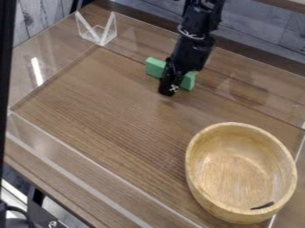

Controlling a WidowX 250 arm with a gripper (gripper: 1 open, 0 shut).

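Note:
My dark gripper (168, 87) reaches down from the top of the view onto a green block (155, 67), which lies on the wooden table in the upper middle. The fingertips are low at the front of the block and hide part of it. The gripper looks shut; whether anything sits between its fingers is hard to make out.
A large tan bowl (238, 198) stands at the bottom right. A clear plastic holder (98, 28) is at the top left. The table (95, 125) is bare across the left and middle, with a dark wall along the back.

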